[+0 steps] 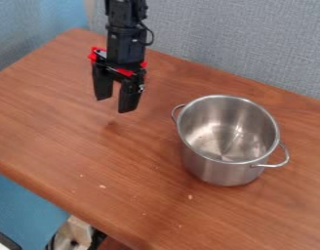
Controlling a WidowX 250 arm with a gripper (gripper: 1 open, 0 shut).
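My black gripper [117, 90] hangs over the back left part of the wooden table, fingers pointing down and apart, open, with nothing seen between them. A red object [95, 54] shows behind it, mostly hidden by the gripper; I cannot tell what it is. To the right stands a steel pot [228, 146] with two side handles, empty as far as I can see.
The table [85, 156] is bare at the left, middle and front. A grey padded wall [241, 39] runs along the back. The table's front left edge drops to a blue surface and some clutter.
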